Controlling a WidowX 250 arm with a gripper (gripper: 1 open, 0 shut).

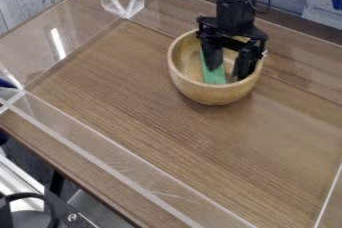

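Note:
A round tan bowl (201, 87) sits on the wooden table, upper middle, with a green object (213, 68) lying inside it toward the left. My black gripper (227, 54) reaches down from the top into the bowl, its open fingers to the right of and around the upper part of the green object; the exact contact is unclear.
A small white frame-like item (122, 0) stands at the back left. A white object (323, 2) is at the back right corner. The front and left of the table (147, 162) are clear.

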